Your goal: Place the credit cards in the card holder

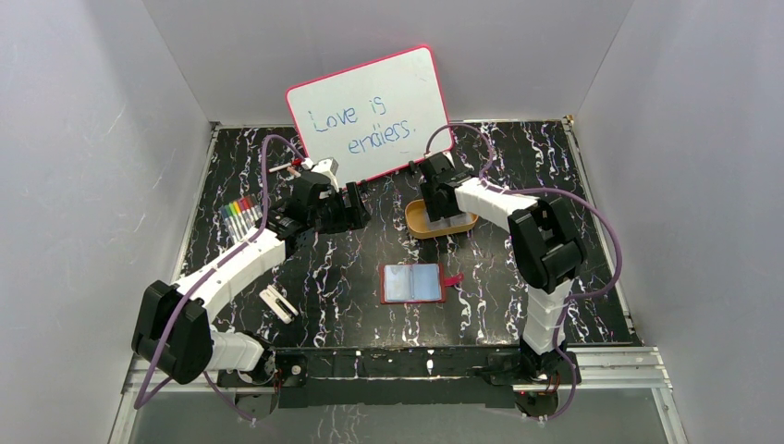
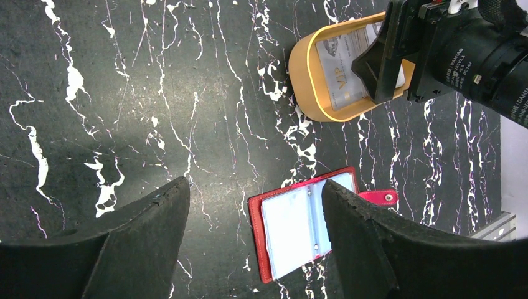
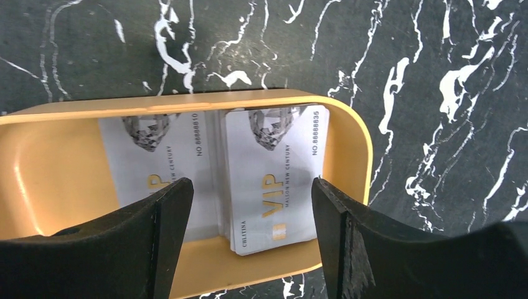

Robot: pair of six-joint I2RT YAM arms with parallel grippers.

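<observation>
Two side-by-side stacks of silvery VIP cards lie in an oval tan tray (image 1: 423,229). The right card stack (image 3: 269,180) looks thicker than the left card (image 3: 159,156). Over this tray hangs my right gripper, open, its fingers to either side of the right stack and no card between them. The red-edged card holder (image 2: 258,240) lies spread on the table with clear sleeves and a red strap (image 2: 380,197). My left gripper is open and empty, above bare table left of the tray.
A whiteboard (image 1: 370,111) with writing leans at the back. Coloured markers (image 1: 240,215) lie at the left, and a white object (image 1: 278,303) sits nearer the front. Table around the holder is clear.
</observation>
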